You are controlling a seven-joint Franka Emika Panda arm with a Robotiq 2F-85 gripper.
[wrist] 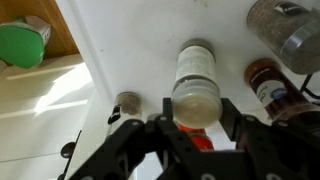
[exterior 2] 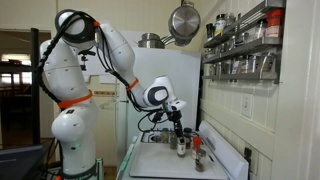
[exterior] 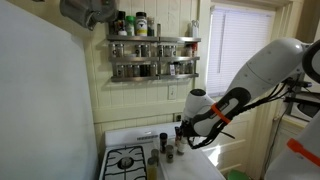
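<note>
A small jar with a white cap and pale label [wrist: 197,68] is between the two dark fingers of my gripper, which is shut on it near the cap. In exterior view 1, the gripper [exterior: 181,134] reaches in from the right over the white surface, with the jar [exterior: 180,144] below its fingertips. From the other side, exterior view 2 shows the gripper [exterior 2: 179,136] pointing downward and the pale jar [exterior 2: 182,147] beneath it. Whether the jar's base touches the surface cannot be told.
Close by stand a glass jar [wrist: 296,36] and a dark reddish bottle [wrist: 272,86]; a small jar [wrist: 127,104] is on the other side. The stove [exterior: 125,160] lies left. Loaded spice shelves [exterior: 153,70] hang on the wall above.
</note>
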